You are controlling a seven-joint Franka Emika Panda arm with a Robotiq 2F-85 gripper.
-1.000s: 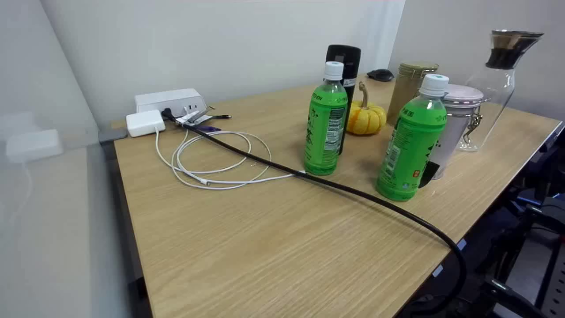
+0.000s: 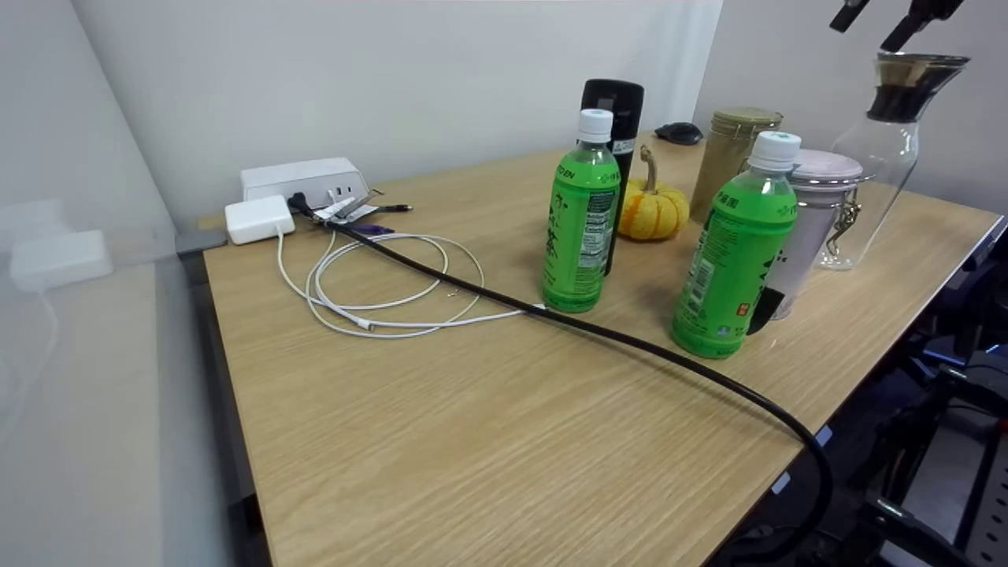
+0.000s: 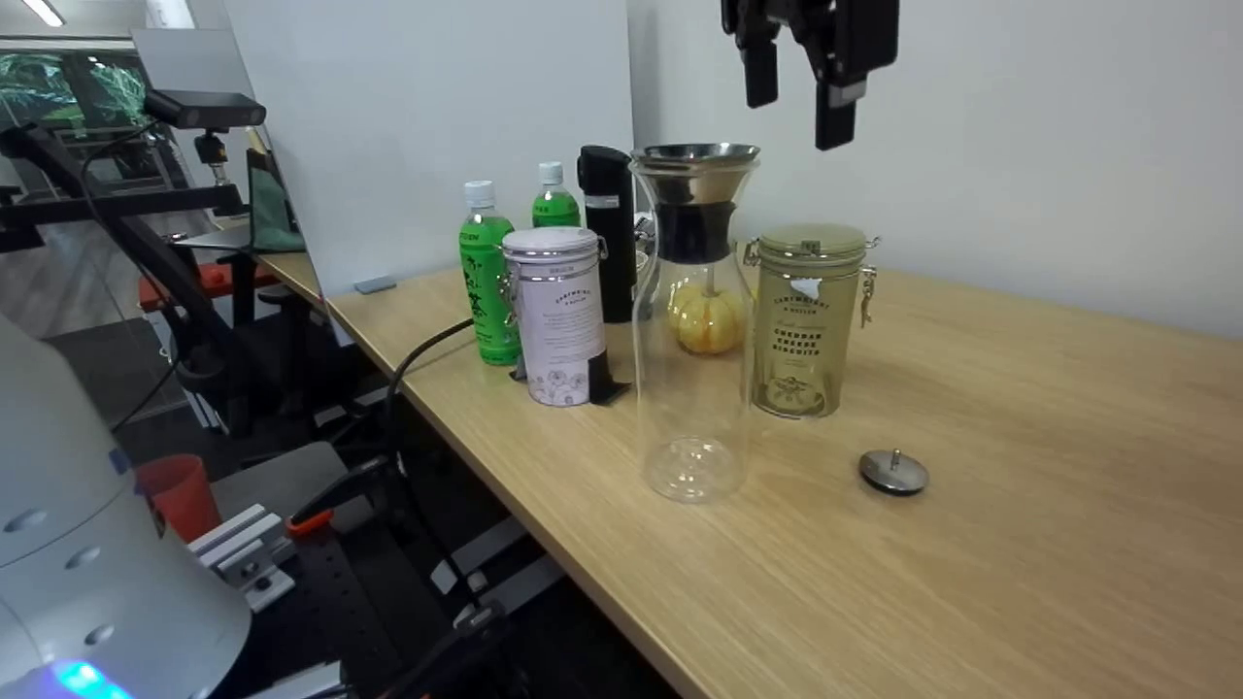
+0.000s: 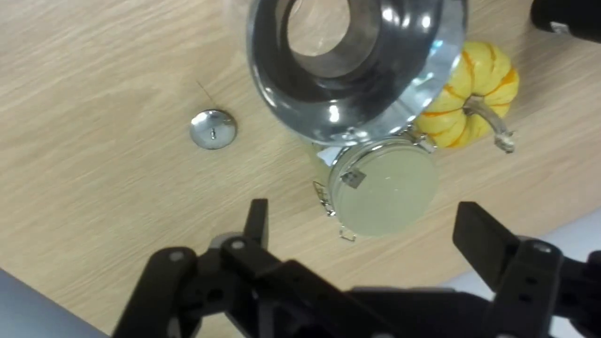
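My gripper point(image 3: 797, 116) hangs open above the table, its fingers wide apart and nothing between them. In the wrist view its two black fingers point(image 4: 257, 222) frame bare wood and the edge of a yellowish jar point(image 4: 389, 188) with a clamp lid. A glass carafe point(image 3: 694, 384) stands upright below and to the left of the gripper in exterior view 2, with a metal funnel top point(image 3: 695, 175) in its neck. On the bare table lies a small round metal lid point(image 3: 893, 471) with a knob. The yellow pumpkin point(image 4: 473, 96) sits beside the jar.
A lilac canister point(image 3: 556, 315), two green bottles point(image 2: 578, 222) point(image 2: 732, 260) and a black cylinder point(image 3: 608, 233) crowd the area beyond the carafe. A black cable point(image 2: 605, 331) crosses the table. Bare wood point(image 3: 1049, 466) spreads to the right in exterior view 2.
The table objects have not moved.
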